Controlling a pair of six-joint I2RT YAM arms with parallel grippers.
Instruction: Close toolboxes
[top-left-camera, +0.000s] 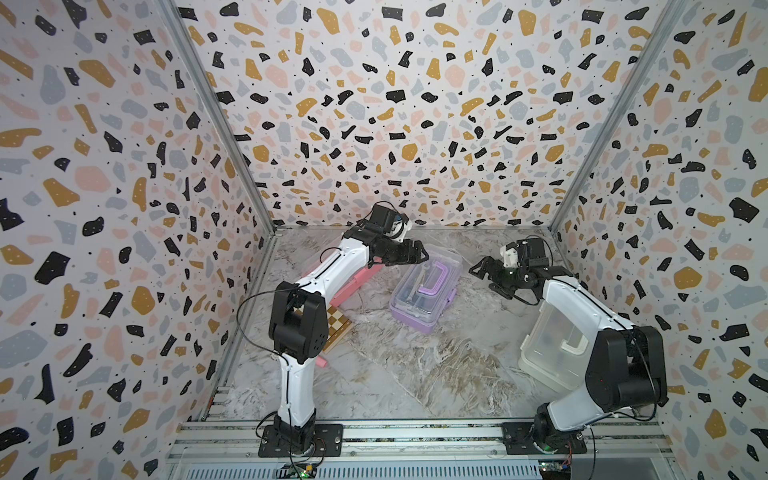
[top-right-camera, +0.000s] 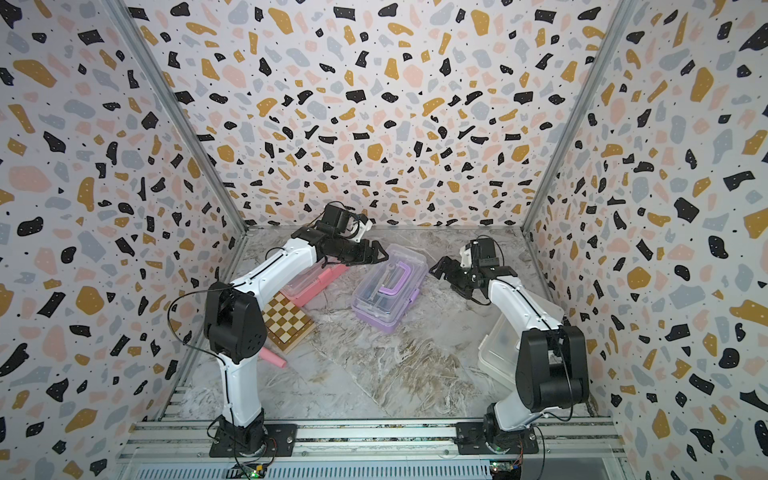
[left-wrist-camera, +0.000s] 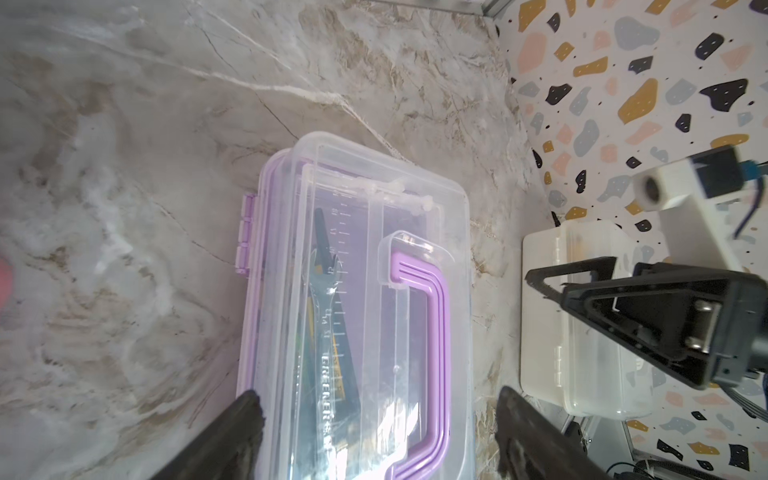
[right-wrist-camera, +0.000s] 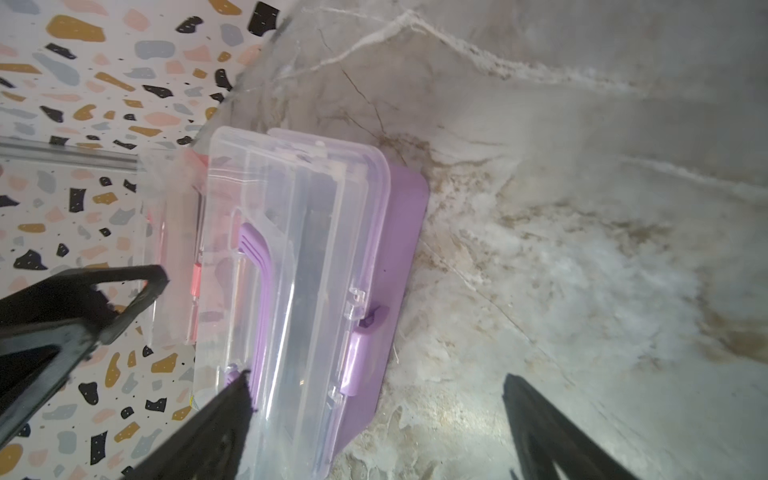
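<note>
A purple toolbox with a clear lid and purple handle stands mid-table. Its lid rests down over the base, tools showing through it. On the near long side is a purple latch; whether it is fastened I cannot tell. My left gripper stands open and empty above the box's far left part. To the right of the box, and apart from it, my right gripper is open and empty. A pink toolbox and a whitish one with a clear lid are partly hidden behind the arms.
A chessboard and a pink rod lie at the left, under the left arm. Front centre table is bare. Walls enclose the back and sides.
</note>
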